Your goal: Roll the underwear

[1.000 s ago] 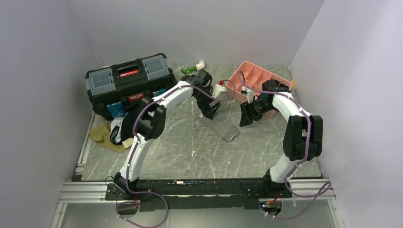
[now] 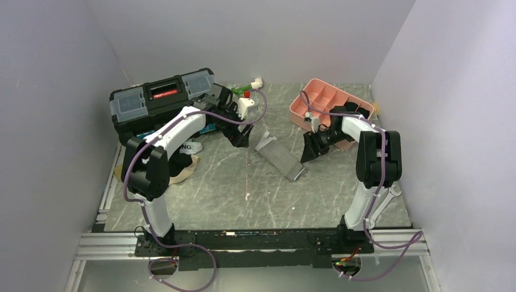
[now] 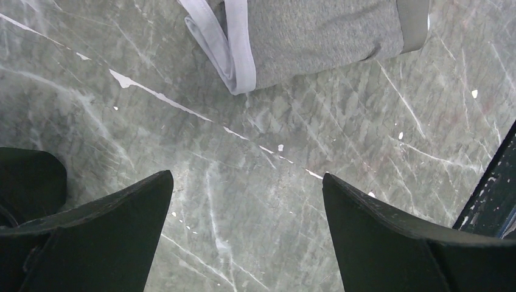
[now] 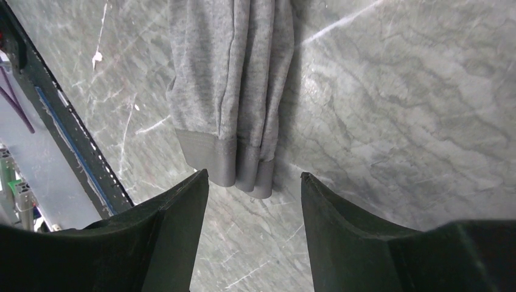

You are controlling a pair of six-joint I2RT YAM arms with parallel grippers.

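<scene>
The grey underwear (image 2: 280,157) lies on the table as a long folded strip, slanting from upper left to lower right. In the left wrist view its pale waistband (image 3: 243,52) folds at one end. The right wrist view shows the darker cuffs (image 4: 210,155) at the other end, lying in lengthwise folds. My left gripper (image 2: 242,143) is open and empty, to the left of the waistband end and apart from it. My right gripper (image 2: 310,159) stands part open by the cuff end; in its wrist view the fingertips (image 4: 307,177) are close to the cuffs, with no cloth held.
A black toolbox (image 2: 161,100) stands at the back left, with clothes (image 2: 185,167) below it. At the back right is a pink divided basket (image 2: 325,97). The table's front middle is free.
My left gripper has moved left, away from the waistband end of the underwear. The right gripper has shifted slightly left, toward the cuff end. The underwear looks about the same.
</scene>
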